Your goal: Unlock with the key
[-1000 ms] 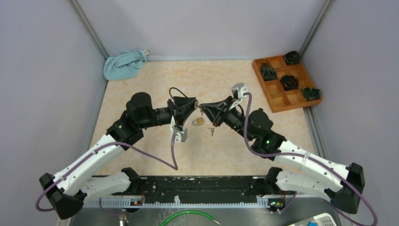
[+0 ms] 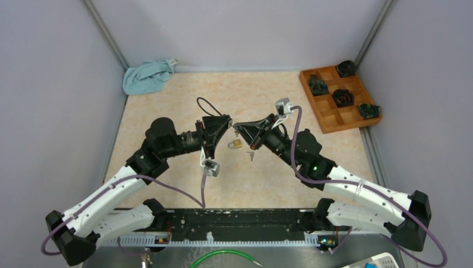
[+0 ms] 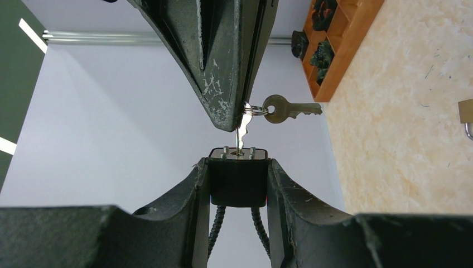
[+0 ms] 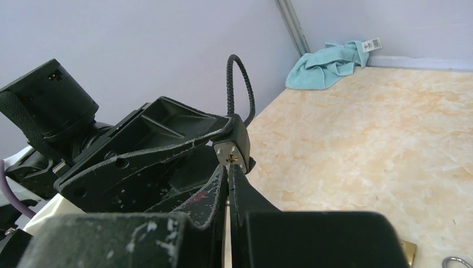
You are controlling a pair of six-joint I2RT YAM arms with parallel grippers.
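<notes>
A black padlock body [image 3: 239, 181] with a dark cable shackle sits between the fingers of my left gripper [image 2: 225, 124], which is shut on it. Its metal face with the keyhole [image 4: 232, 158] is turned toward my right gripper [image 2: 236, 127]. That right gripper is shut on a silver key [image 3: 242, 134], whose blade points at the lock face. In the left wrist view the tip is right at the keyhole; whether it has entered I cannot tell. A second key [image 3: 293, 109] hangs from a ring. The key's head is hidden by the right fingers.
On the table below lie a brass padlock [image 2: 235, 144] and another small key [image 2: 251, 154]. A wooden compartment tray [image 2: 334, 120] stands at the back right, a blue cloth [image 2: 148, 77] at the back left. Open table surrounds both grippers.
Over the last second my left gripper, with the lock, has shifted slightly left and toward the front of the table. The right gripper has barely moved and stays close to the lock face.
</notes>
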